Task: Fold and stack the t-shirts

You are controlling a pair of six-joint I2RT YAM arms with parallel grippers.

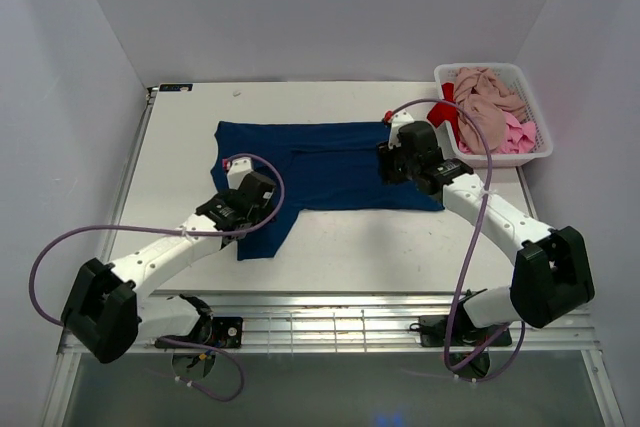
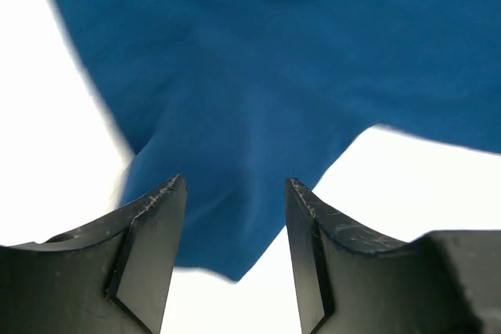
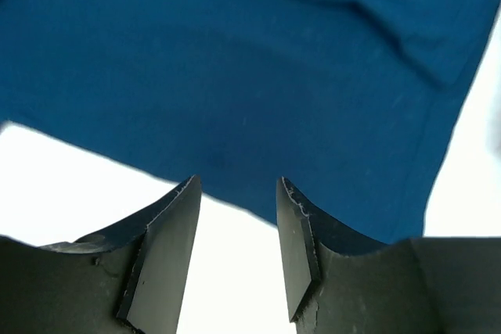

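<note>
A navy t-shirt point(image 1: 340, 177) lies spread across the white table, its top edge folded into a long band and one sleeve point(image 2: 219, 224) sticking out toward the front left. My left gripper is open above that left part, with nothing between its fingers. My right gripper is open above the right part of the shirt near its front edge, empty too; in the right wrist view a white strip of table shows behind its fingertips.
A white basket point(image 1: 541, 136) at the back right holds pink, red and tan clothes. The table point(image 1: 350, 257) is bare along its front and left side. Purple cables loop over both arms.
</note>
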